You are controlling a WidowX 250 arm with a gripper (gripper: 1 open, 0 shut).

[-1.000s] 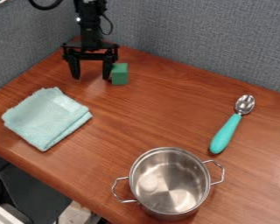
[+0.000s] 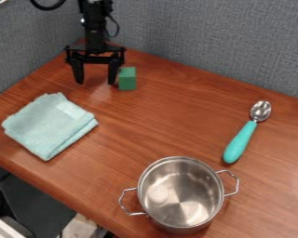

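Observation:
My black gripper (image 2: 97,72) hangs at the back left, low over the wooden table (image 2: 152,121), its two fingers apart with nothing visible between them. Just to its right stands a small green block (image 2: 127,79), close beside the right finger; whether they touch I cannot tell. A folded pale cloth (image 2: 47,125) lies at the left. A metal pot (image 2: 181,194) with two handles sits at the front, and a spoon with a teal handle (image 2: 240,141) lies on the right.
Grey padded walls bound the table at the back and left. The middle of the table is clear between cloth, pot and spoon.

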